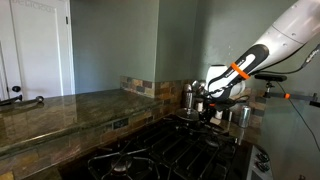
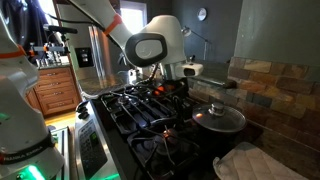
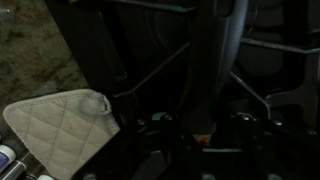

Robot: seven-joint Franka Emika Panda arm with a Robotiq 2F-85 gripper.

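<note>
In the dark wrist view my gripper is shut on the end of a long dark handle (image 3: pixel 216 55). The handle runs away from the fingers over the stove grates; what it joins cannot be made out there. A round pan with a glass lid (image 2: pixel 218 118) rests toward the back of the stove, right beside my gripper (image 2: pixel 182 102) in the second exterior view. The first exterior view has the arm reaching in from the right, its gripper (image 1: pixel 212 108) low over the back burners near the pan (image 1: pixel 187 116).
Black grates (image 2: pixel 150 130) cover the stove. A quilted cream pot holder (image 3: pixel 62 130) lies on the counter, and a light cloth (image 2: pixel 252 163) is near the pan. Bottles (image 1: pixel 243 116) stand close to the arm. The long stone counter (image 1: pixel 70 112) is mostly clear.
</note>
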